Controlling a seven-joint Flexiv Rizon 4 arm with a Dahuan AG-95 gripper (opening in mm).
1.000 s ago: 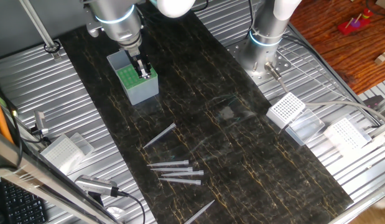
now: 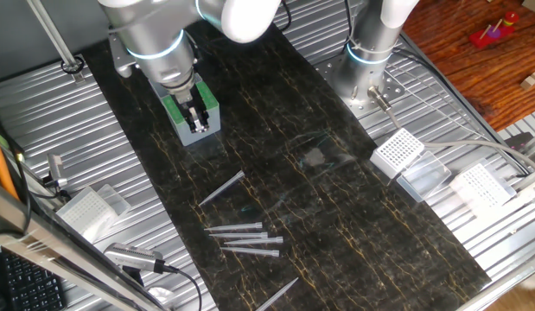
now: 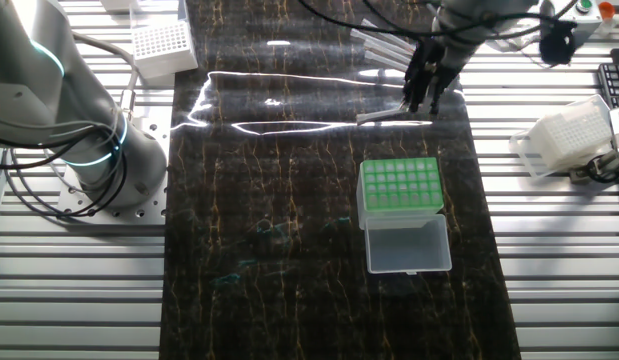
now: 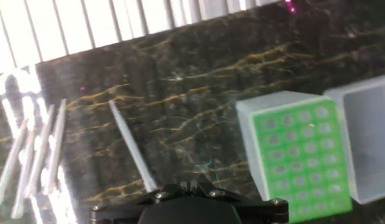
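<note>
A green-topped rack box stands on the dark marbled sheet, its clear lid open beside it. In exterior view 1 my gripper covers part of the box; exterior view 2 shows the gripper clear of it, near a loose pipette tip. That lone tip slants down toward the gripper in the wrist view. Several more tips lie grouped, and another tip lies nearer the front. Nothing shows held; the finger gap is unclear.
White racks stand along the right edge of the sheet, and another white rack is at the left. My own arm's base rises at the back right. Much of the sheet's middle is bare.
In exterior view 1 my gripper has shifted slightly down the picture, covering more of the box's front. The box and the loose tips have stayed in place.
</note>
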